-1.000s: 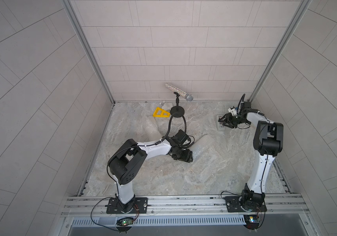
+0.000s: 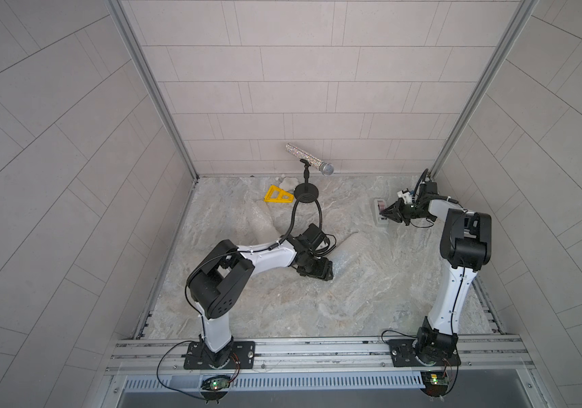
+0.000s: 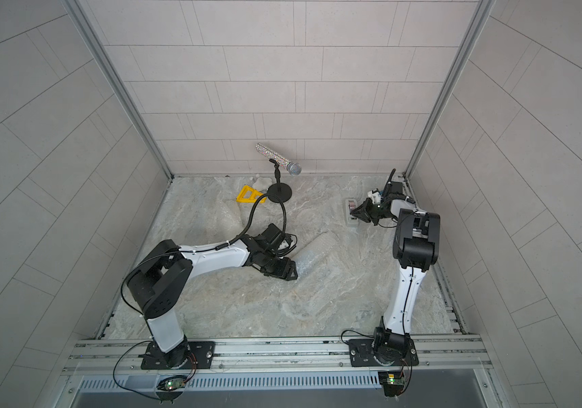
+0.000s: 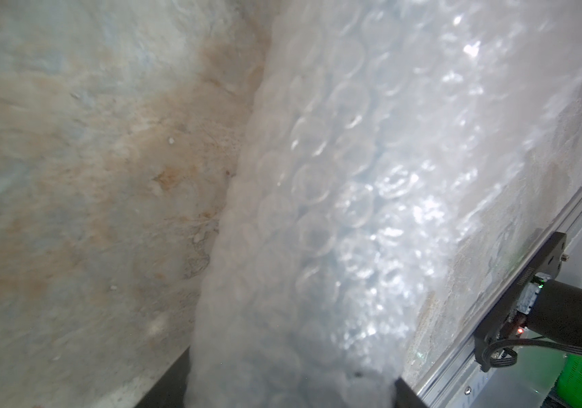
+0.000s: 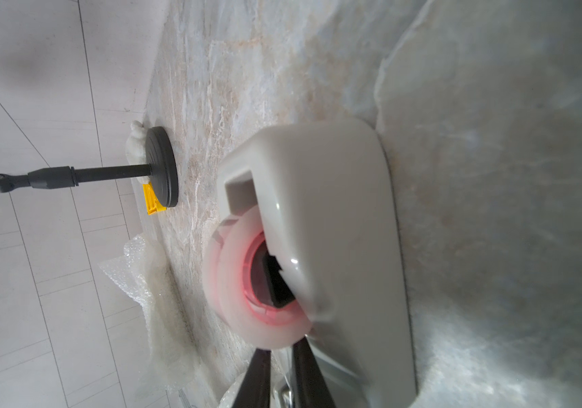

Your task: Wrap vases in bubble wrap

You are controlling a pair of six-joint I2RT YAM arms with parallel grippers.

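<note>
A bubble-wrapped roll (image 4: 331, 204) fills the middle of the left wrist view; any vase inside is hidden. My left gripper has a dark finger on each side of its near end, shut on it. From above, the roll (image 2: 348, 250) slants away to the right of that gripper. A white tape dispenser (image 5: 335, 224) with a pinkish tape roll (image 5: 263, 292) stands on the floor at the right. My right gripper is at its end, fingertips slightly apart just below the tape roll. No tape is clearly visible between them.
A black stand (image 2: 306, 193) with a glittery microphone (image 2: 309, 158) stands at the back, beside a yellow bracket (image 2: 278, 194). More bubble wrap (image 5: 161, 306) lies behind the left arm. Bare floor (image 2: 372, 292) stretches across the front right.
My right gripper has shifted slightly to the right over the dispenser, leaving more of it visible. The left arm and the roll have stayed put.
</note>
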